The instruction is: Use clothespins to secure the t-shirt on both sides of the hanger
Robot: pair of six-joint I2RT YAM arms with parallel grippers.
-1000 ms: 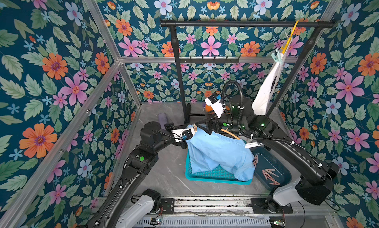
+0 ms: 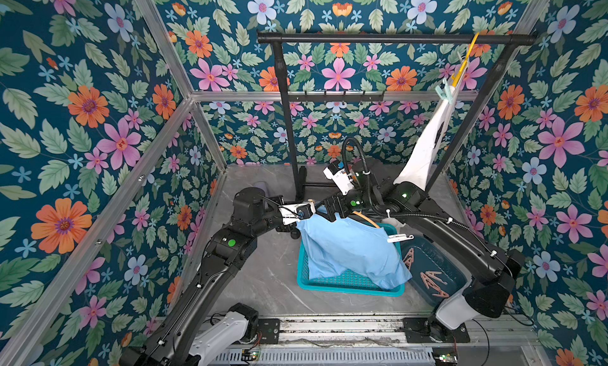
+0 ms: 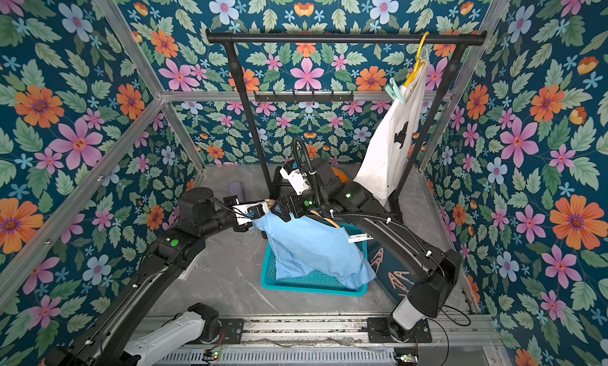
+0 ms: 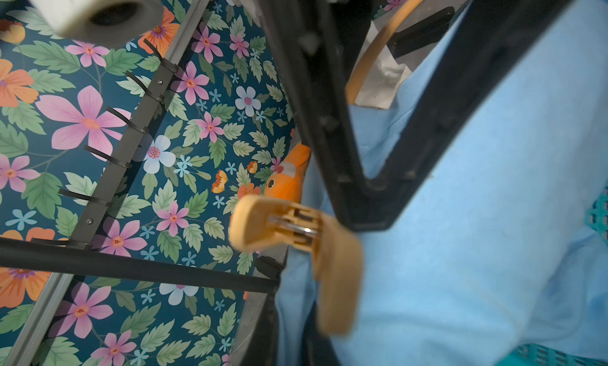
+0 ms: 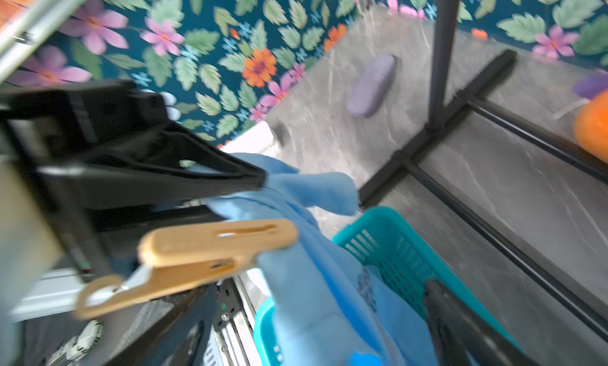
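Note:
A blue shirt (image 2: 348, 252) lies over the teal basket (image 2: 304, 280), its upper left end held in my left gripper (image 2: 300, 217). A tan clothespin (image 4: 335, 271) sits at that end in the left wrist view; a similar clip (image 5: 215, 239) shows in the right wrist view. An orange hanger piece (image 2: 370, 220) emerges from the blue cloth. My right gripper (image 2: 332, 207) is just beside the left one, above the shirt; whether its fingers hold anything is unclear. A white shirt (image 3: 386, 157) with pale green clothespin (image 3: 395, 90) hangs on a yellow hanger on the rack.
The black rack (image 3: 345, 39) stands at the back. A dark bin (image 2: 456, 274) with several pink clothespins is right of the basket. A purple object (image 5: 370, 84) and an orange toy (image 5: 592, 131) lie on the floor by the rack's base.
My right arm has moved leftward and toward the front over the last second, closer to the left gripper. The left gripper and wrist have shifted slightly.

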